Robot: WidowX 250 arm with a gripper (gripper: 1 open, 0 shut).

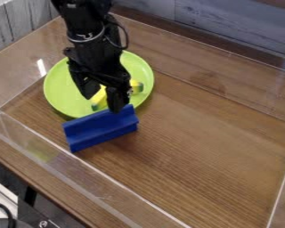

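Observation:
My black gripper (100,89) reaches down from the top of the camera view, open, over a green plate (61,82). A yellow object (135,87) lies on the plate, partly hidden behind the gripper. A blue block (100,130) lies just below the gripper, along the plate's front edge; whether the fingertips touch it is unclear.
The wooden table (205,134) is clear to the right and front of the plate. A pale wall (228,27) runs along the back, and edges border the table on the left and right.

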